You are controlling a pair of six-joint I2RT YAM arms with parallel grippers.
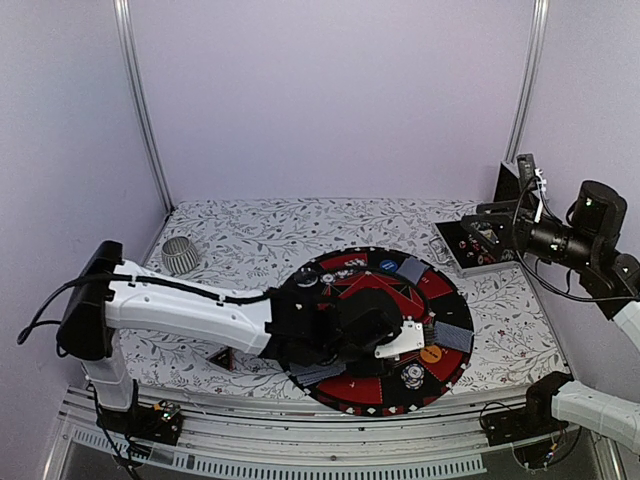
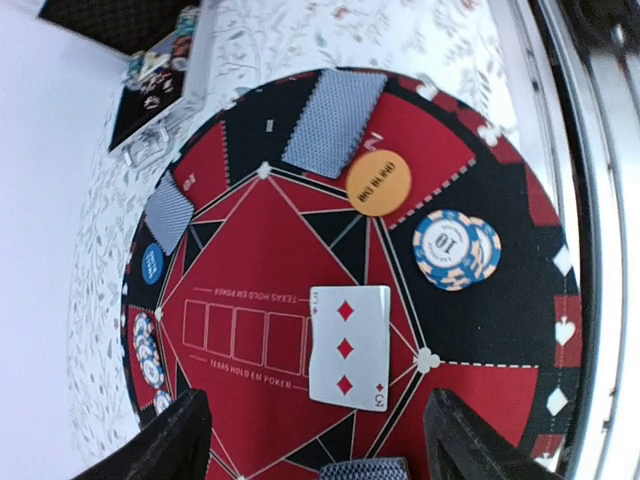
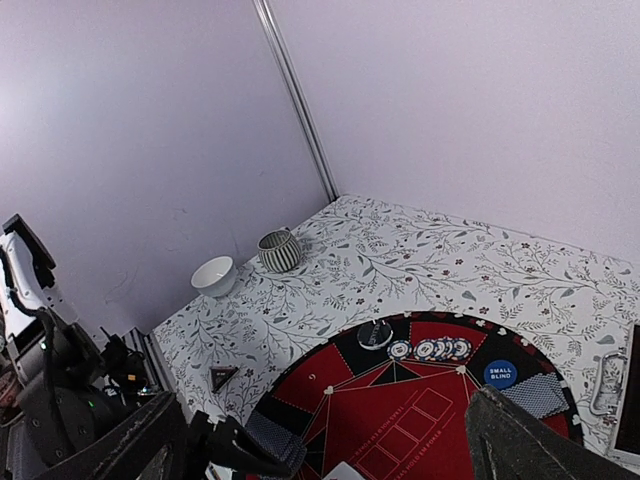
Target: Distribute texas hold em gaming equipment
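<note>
The round poker mat lies on the table. My left gripper hangs open above it, a three of diamonds card below and ahead of its fingers, a dark speckled card edge between them farther down. Blue chips, an orange big blind button, card stacks and a blue small blind button lie around the mat. My right gripper is open, raised high at the front right, with the case beyond it at the back right.
A striped cup and a white bowl stand at the left. A small dark triangular piece lies left of the mat. The back of the table is otherwise clear.
</note>
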